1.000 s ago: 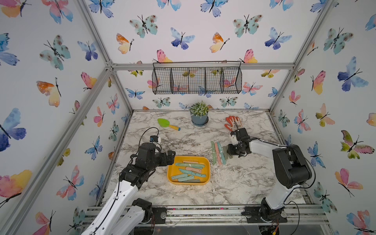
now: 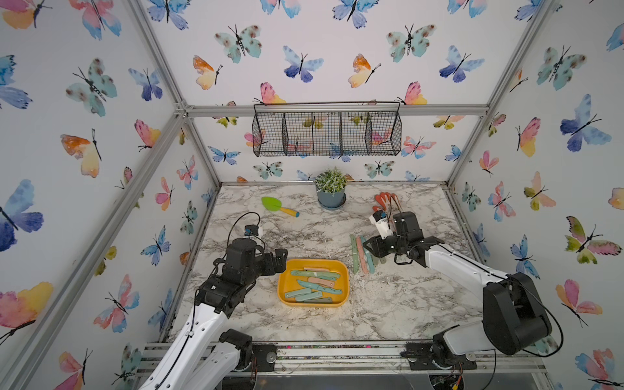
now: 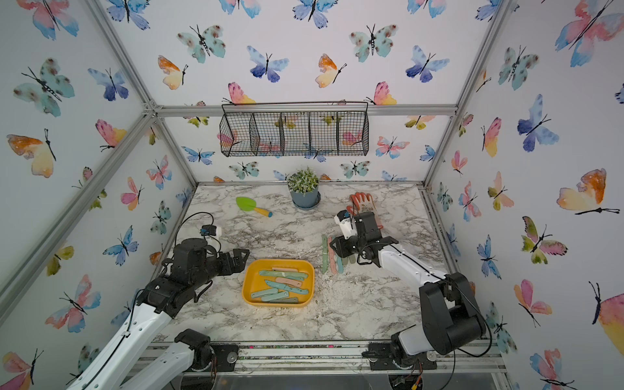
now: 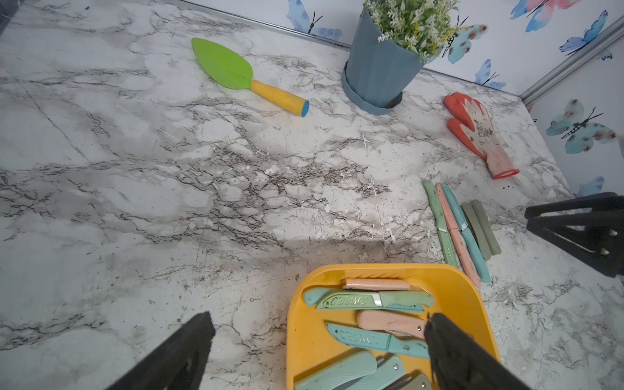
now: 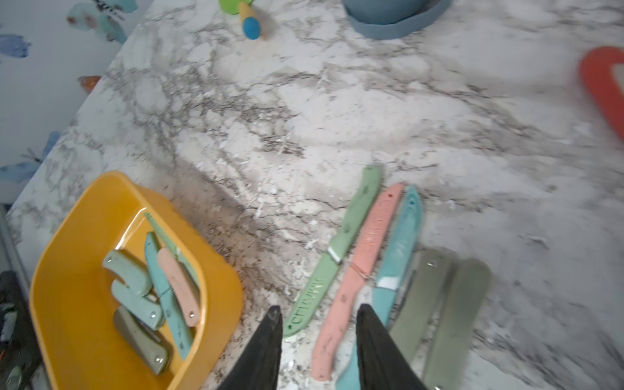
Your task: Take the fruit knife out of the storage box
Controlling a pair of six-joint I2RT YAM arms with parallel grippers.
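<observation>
The yellow storage box (image 2: 281,286) holds several pastel folding knives, green, teal, pink and grey. My left gripper is above it at its back-left, fingers apart and open. To the box's right lies a row of knives: green (image 5: 344,240), pink (image 5: 367,250), blue (image 5: 401,234), plus two grey-green pieces (image 5: 462,312). My right gripper hangs over this row, its fingertips parted, with nothing seen held between them.
A green trowel (image 4: 221,65), a potted plant (image 2: 331,188) and red gloves (image 4: 481,136) lie along the back. A wire basket (image 2: 325,133) hangs on the back wall. The left of the table is clear.
My right arm has shifted left and risen well up, its gripper now higher over the row of knives. My left arm has moved only slightly.
</observation>
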